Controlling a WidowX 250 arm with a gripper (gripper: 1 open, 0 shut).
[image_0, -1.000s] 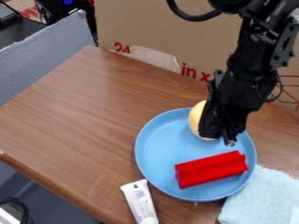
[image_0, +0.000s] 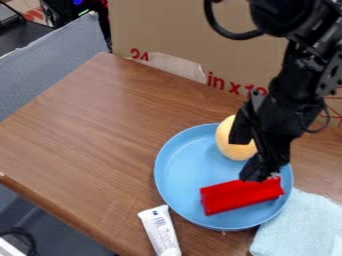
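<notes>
My black gripper (image_0: 259, 164) reaches down from the upper right over a blue plate (image_0: 187, 165), its tips just above a red bar-shaped object (image_0: 230, 197) lying on the plate's front part. It is open, with no object seen held in it. A yellow round object (image_0: 233, 136) sits at the back of the plate, left of the gripper and partly hidden by it.
A white tube (image_0: 159, 231) lies front left of the plate, a pale blue cloth (image_0: 297, 233) front right. The wooden table (image_0: 88, 125) is clear on the left. A cardboard box (image_0: 160, 25) stands behind.
The gripper has moved right over the last second and now hangs above the red object, uncovering more of the yellow one. The objects on the table look unmoved.
</notes>
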